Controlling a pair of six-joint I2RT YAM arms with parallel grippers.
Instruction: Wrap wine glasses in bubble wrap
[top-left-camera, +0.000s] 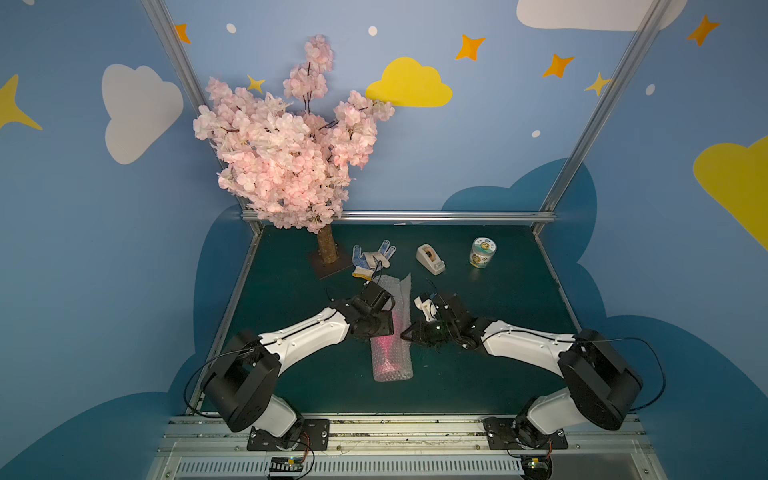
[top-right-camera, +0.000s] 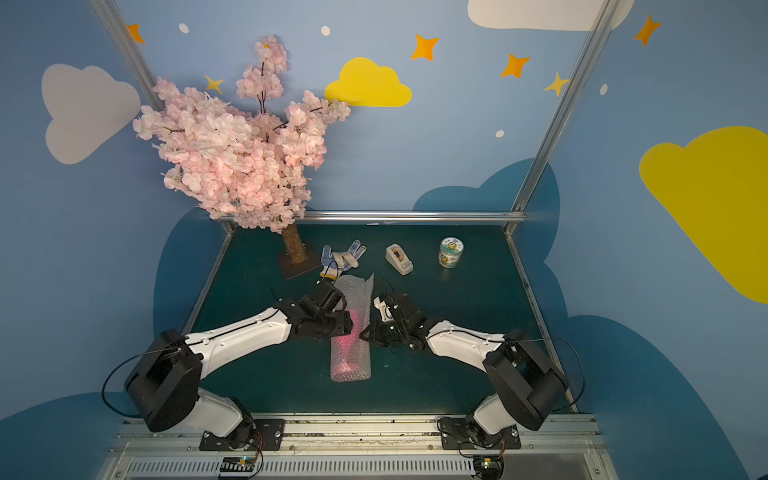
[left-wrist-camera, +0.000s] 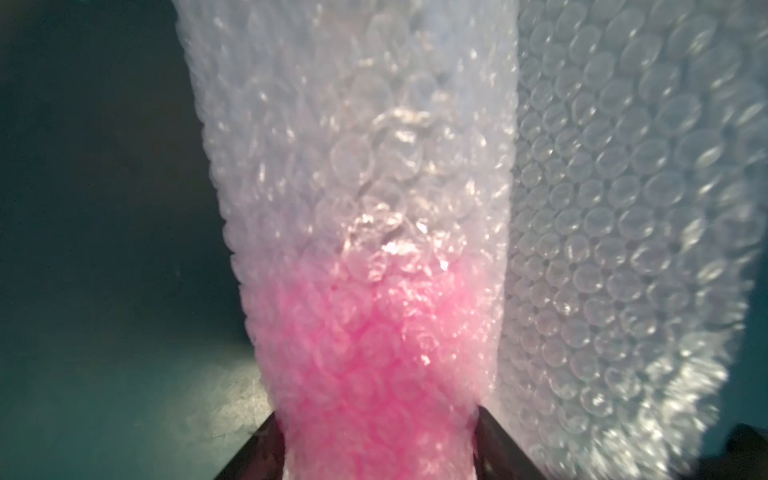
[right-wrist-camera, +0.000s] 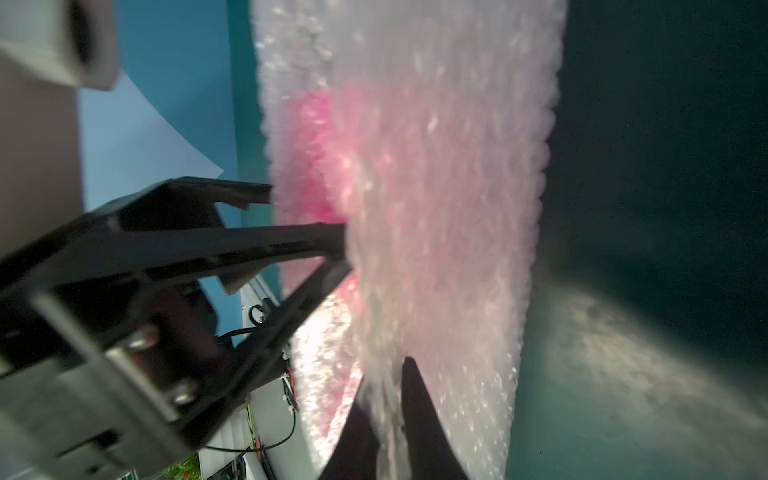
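Note:
A pink wine glass shows through the bubble wrap (top-left-camera: 391, 361) (top-right-camera: 350, 360) lying lengthwise at the table's middle. In the left wrist view my left gripper has its fingers either side of the pink wrapped roll (left-wrist-camera: 376, 344), with a loose layer (left-wrist-camera: 608, 200) lying to its right. My right gripper is shut on the edge of the wrap at its right side, as the right wrist view shows. The glass itself is mostly hidden under the bubbles.
On the green table (top-left-camera: 504, 376), gloves (top-left-camera: 373, 260), a tape dispenser (top-left-camera: 429, 258) and a round tub (top-left-camera: 483, 252) stand at the back, beside a blossom tree (top-left-camera: 326, 244). The sides of the table are clear.

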